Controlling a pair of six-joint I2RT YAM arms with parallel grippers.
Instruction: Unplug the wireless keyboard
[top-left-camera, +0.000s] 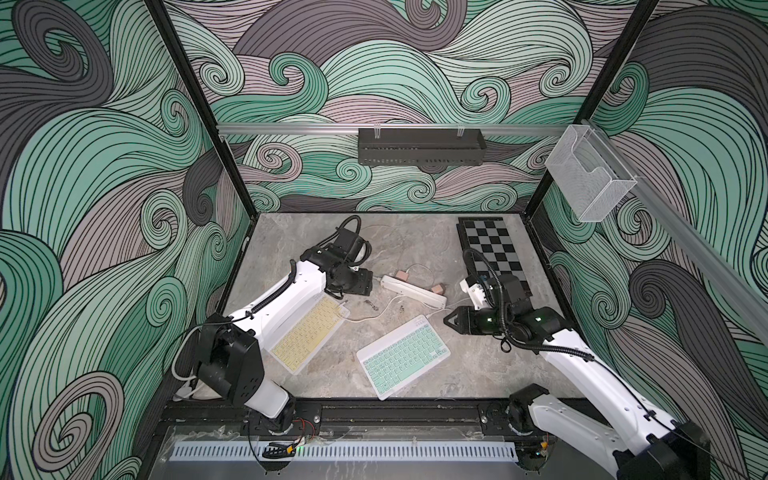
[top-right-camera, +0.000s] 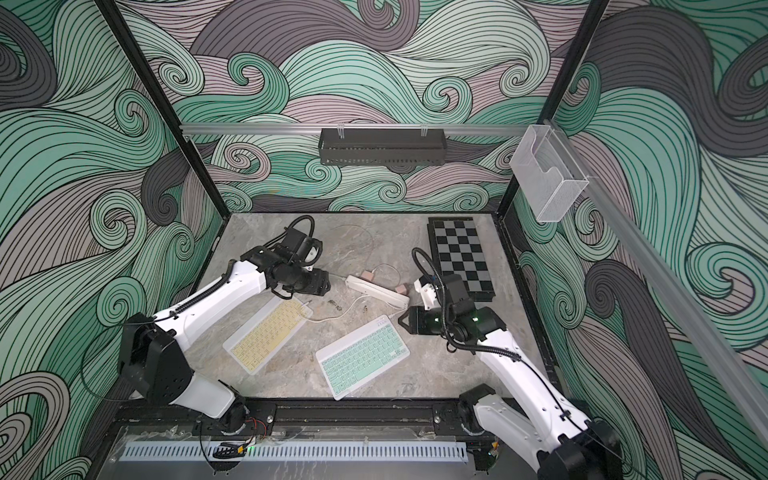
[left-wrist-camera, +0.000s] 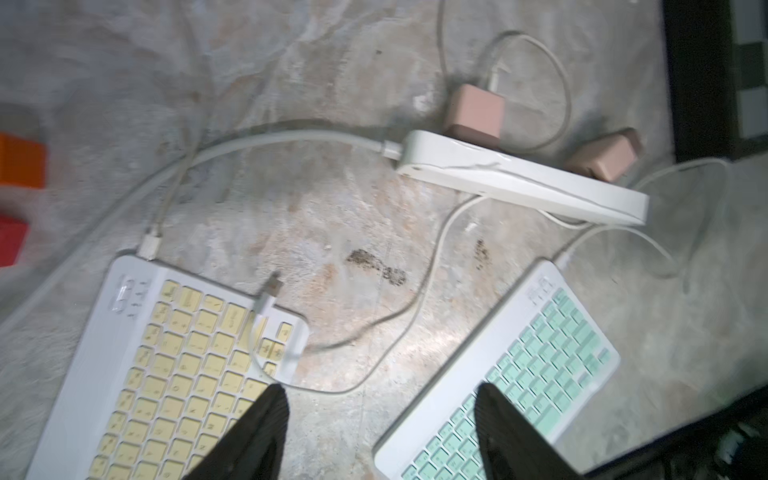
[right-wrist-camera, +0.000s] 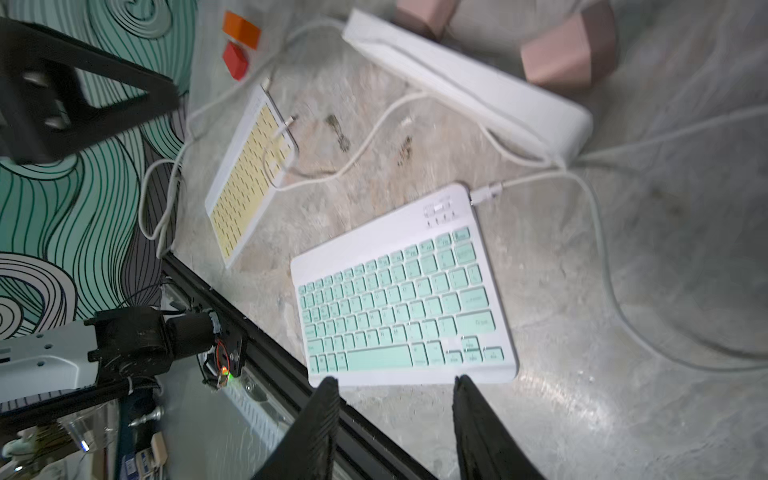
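Observation:
A white keyboard with mint keys lies at the front centre, a cable plug at its back corner. The yellow keyboard lies to the left, a cable at its corner and a loose cable end resting on it. Behind them is a white power strip with pink adapters. My left gripper hangs above the space between the keyboards, open and empty. My right gripper hangs right of the mint keyboard, above the table, open with nothing between its fingers.
A checkered board lies at the back right. Orange and red blocks sit at the left. Cables cross the middle. The back left of the table is fairly clear.

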